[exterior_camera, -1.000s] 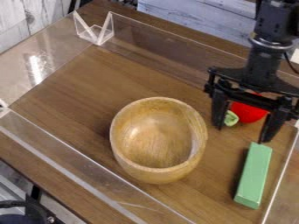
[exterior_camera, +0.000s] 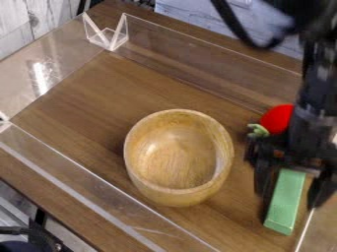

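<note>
The black gripper is at the right of the camera view, blurred, its open fingers lowered around and just above the upper end of a green rectangular block. A wooden bowl sits left of it. A red object with a green part lies behind the gripper, partly hidden by it.
Clear acrylic walls border the wooden tray floor. The left and back parts of the tray are free.
The gripper has moved toward the front of the tray, from over the red object down to the green block. The bowl and block look unmoved.
</note>
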